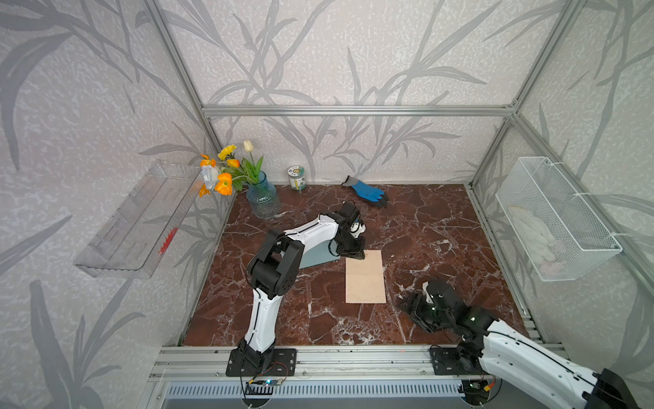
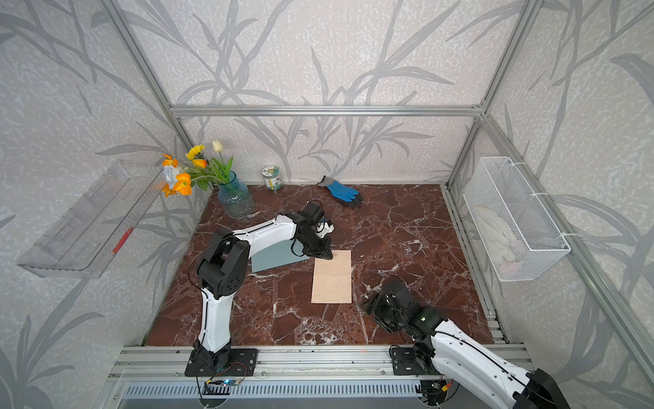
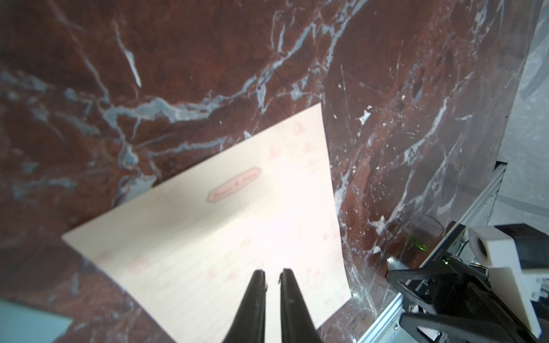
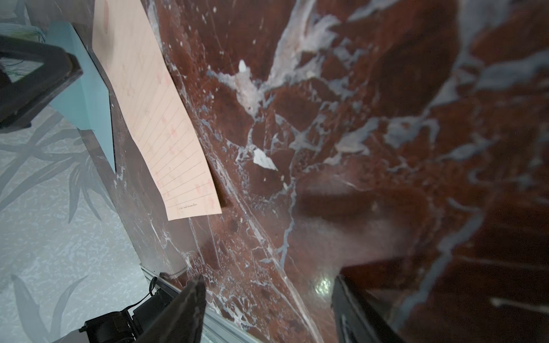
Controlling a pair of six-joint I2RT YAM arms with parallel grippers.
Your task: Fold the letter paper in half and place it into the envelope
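Note:
The peach letter paper (image 1: 365,279) lies flat at the table's middle; the left wrist view shows a small pink label on it, the right wrist view ruled lines. Left of it lies the blue-grey envelope (image 1: 316,257), partly hidden by my left arm. My left gripper hangs over the paper's far part, shut, nothing visible between its fingertips. Right of the paper and toward the front, my right gripper is low over bare table, open and empty.
A vase (image 1: 263,200) of flowers, a tin (image 1: 296,177) and a blue glove (image 1: 368,193) stand or lie at the back. A clear bin (image 1: 136,225) and a wire basket (image 1: 558,225) hang at the sides. The back right of the table is clear.

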